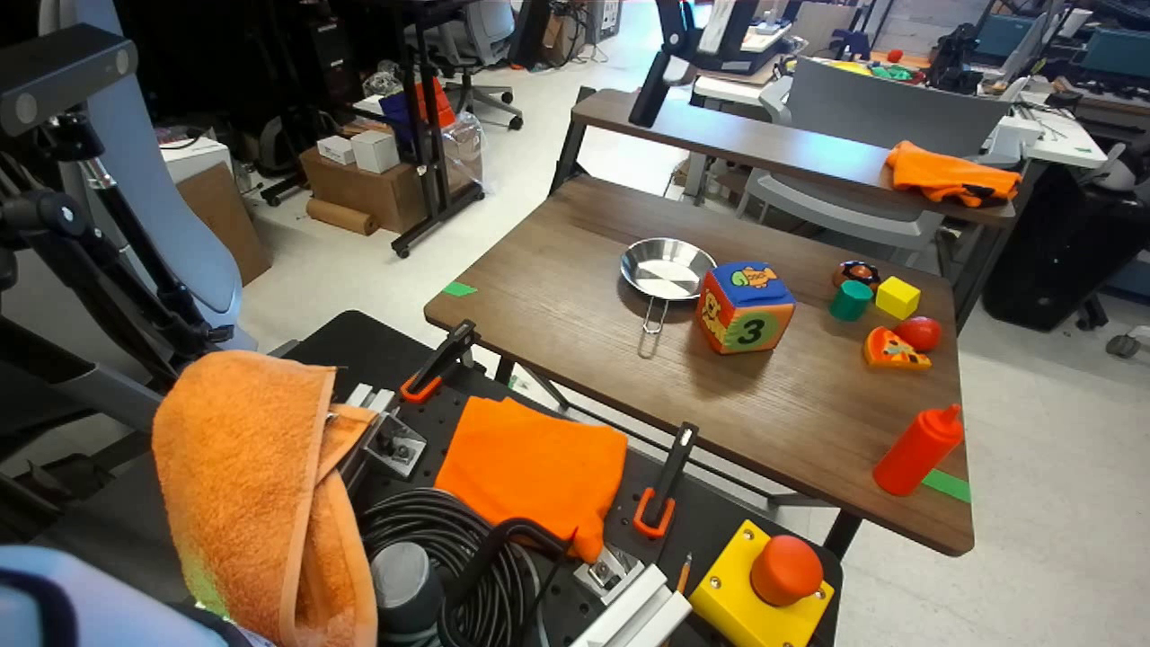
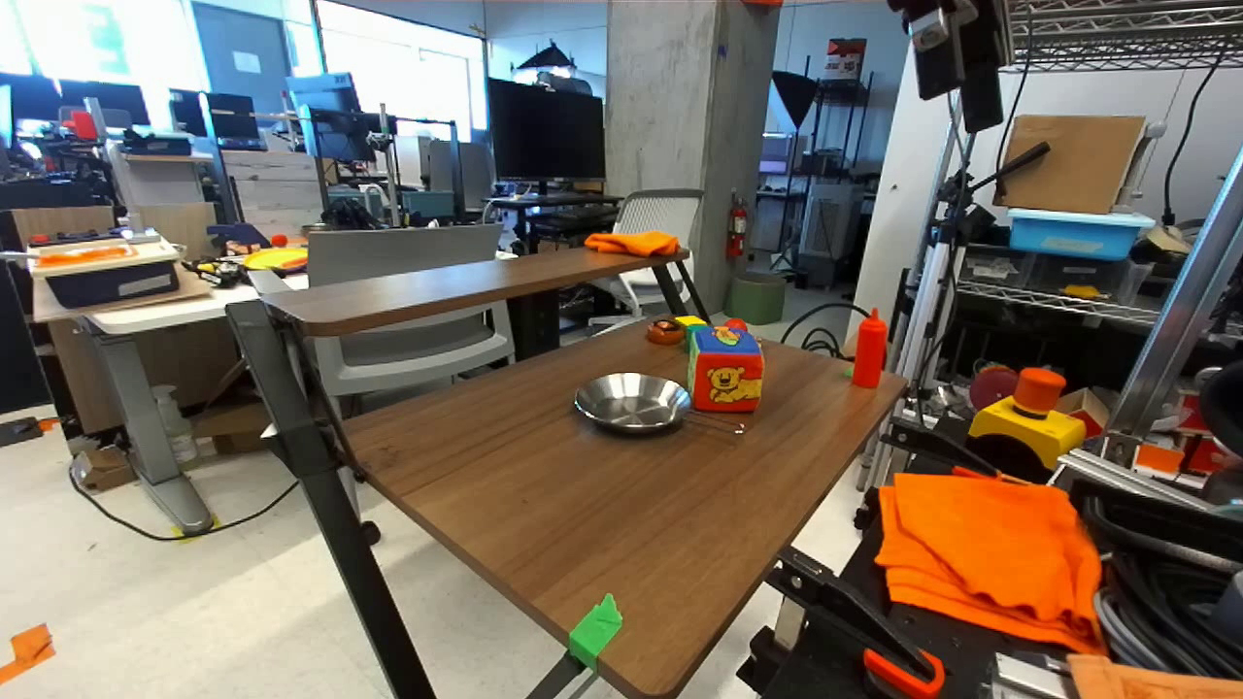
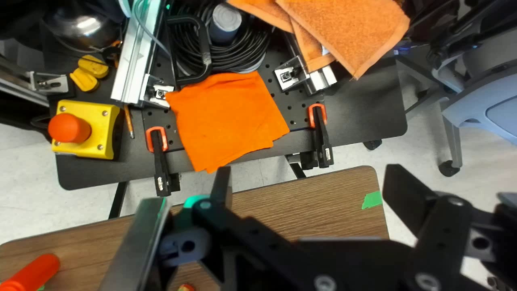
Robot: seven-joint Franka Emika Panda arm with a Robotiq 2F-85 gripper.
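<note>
High over the table, my gripper stands open, its two dark fingers far apart with nothing between them. On the brown table [image 1: 561,313] rests a steel pan [image 1: 668,270], its handle toward the near edge. A soft cube [image 1: 746,309] with a number 3 sits close beside it. Farther right are a green cylinder [image 1: 851,301], a yellow block [image 1: 897,297], a red ball-like piece [image 1: 918,333], a toy pizza slice [image 1: 896,350] and a dark-and-orange round item [image 1: 857,273]. A red squeeze bottle [image 1: 917,451] stands near the right corner.
A raised shelf [image 1: 744,141] runs along the table's far side, with an orange cloth [image 1: 952,174] on it. The black cart in front carries another orange cloth [image 1: 534,465], clamps, cables and a yellow box with a red button [image 1: 763,591]. The table's left end is clear.
</note>
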